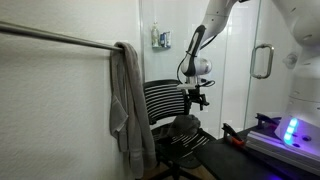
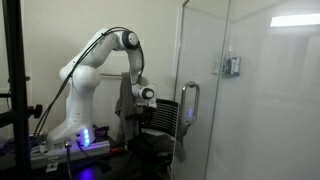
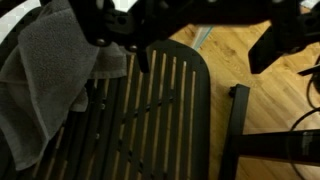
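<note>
My gripper (image 1: 197, 97) hangs open above and beside the black slatted chair (image 1: 165, 100), with nothing seen between its fingers. In the second exterior view the gripper (image 2: 150, 103) is small and dark against the chair (image 2: 160, 118). Looking down in the wrist view, the chair's slatted seat fills the middle, below the dark, spread fingers (image 3: 275, 42). A grey towel (image 3: 45, 85) lies at the left of that view. From outside, the grey towel (image 1: 130, 100) drapes over a wall rail, apart from the gripper.
The metal rail (image 1: 60, 37) runs along the left wall. Bottles stand on a small shelf (image 1: 161, 39) on the back wall. A glass door with a handle (image 1: 262, 62) is at the right. A dark tabletop (image 1: 235, 160) extends in front of the arm's base.
</note>
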